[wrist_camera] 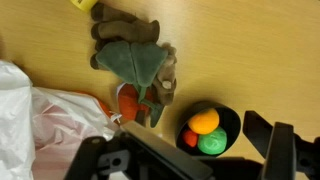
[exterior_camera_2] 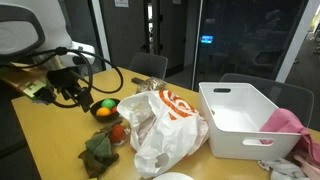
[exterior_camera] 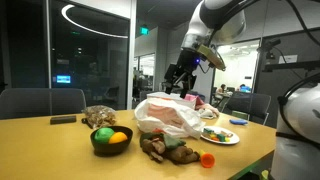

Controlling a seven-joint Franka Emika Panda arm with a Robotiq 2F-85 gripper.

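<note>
My gripper hangs open above the table, with nothing held between its fingers. In the wrist view, a black bowl (wrist_camera: 233, 122) lies partly behind the gripper's near edge. Inside it are an orange fruit (wrist_camera: 204, 121), a green one (wrist_camera: 212, 142) and a red one (wrist_camera: 190, 138). A brown and green plush toy (wrist_camera: 140, 62) lies beside the bowl, with a reddish rounded thing (wrist_camera: 130, 101) next to it. From the first exterior view, the gripper (exterior_camera: 178, 88) is well above the toy (exterior_camera: 168, 149) and the bowl (exterior_camera: 112, 147).
A crumpled white bag (exterior_camera_2: 165, 125) stands near the toy, tall enough to be an obstacle. Beyond it are a white bin (exterior_camera_2: 240, 120) and a pink cloth (exterior_camera_2: 285, 125). A plate (exterior_camera: 220, 136) holds small colored items. Bare table (exterior_camera: 45, 150) lies left of the bowl.
</note>
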